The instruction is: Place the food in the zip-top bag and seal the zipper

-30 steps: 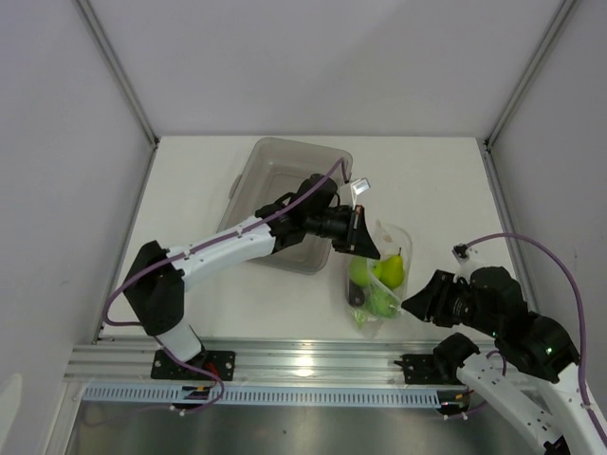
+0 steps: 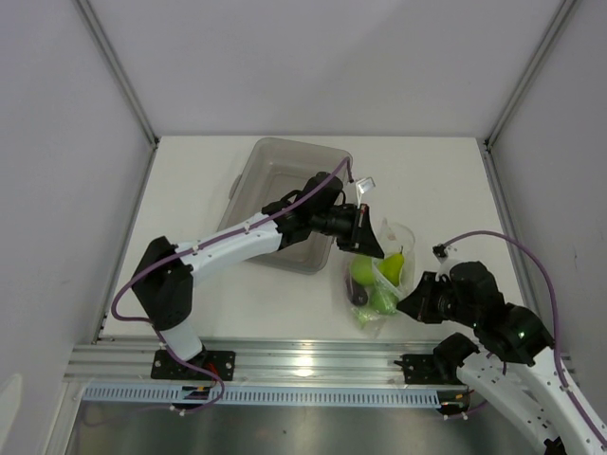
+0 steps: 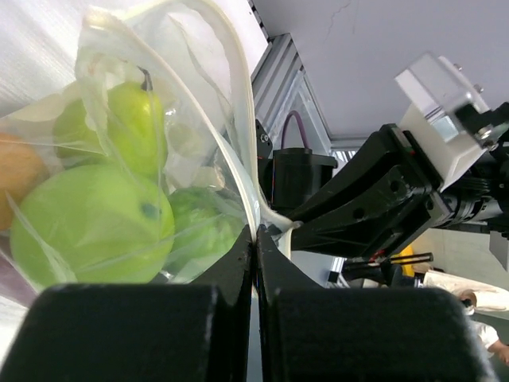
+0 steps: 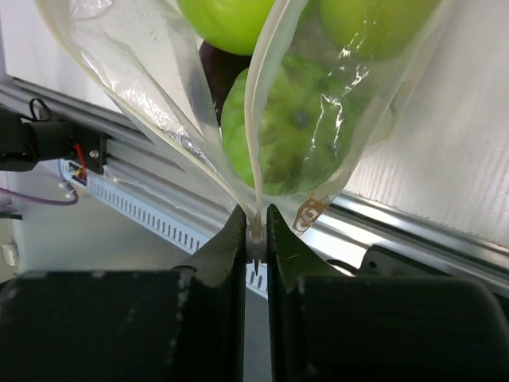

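The clear zip top bag (image 2: 404, 234) lies at the table's front right with its mouth agape. Inside are a yellow-green pear (image 2: 393, 266), a round green fruit (image 3: 95, 223), a ridged green vegetable (image 4: 290, 127) and a dark purple item (image 2: 358, 293). My left gripper is shut at the bag's white rim, which runs into its fingertips. My right gripper is shut on the bag's near corner, where both rims meet between its fingers. An orange-brown item (image 3: 14, 171) also shows through the film in the left wrist view.
A grey bin (image 2: 275, 161) stands behind and beneath the left arm. Bare white table (image 2: 436, 180) stretches behind the bag, and a metal rail (image 2: 303, 355) runs along the front edge.
The right gripper has moved slightly left and closed on the bag's corner; its fingers stood apart before. The left gripper has shifted a little to the right, and the bag's mouth looks wider.
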